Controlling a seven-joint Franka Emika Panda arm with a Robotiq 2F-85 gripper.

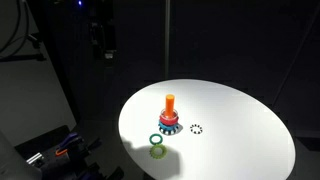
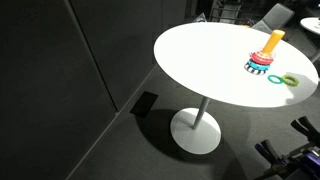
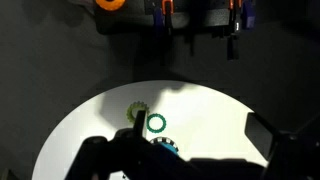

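A stacking toy with an orange post stands upright on the white round table, with red and blue rings round its lower part. Two loose rings lie flat in front of it: a teal-green ring and a lighter green ring. Beside the toy, a black-and-white ring lies on its own. My gripper hangs above the table, its fingers wide apart. The wrist view has the green rings between the spread fingers; the toy is mostly hidden there.
Much of the tabletop is bare. Its single pedestal base rests on the dark floor. A grey chair stands behind the table, and part of another white table shows at the far right.
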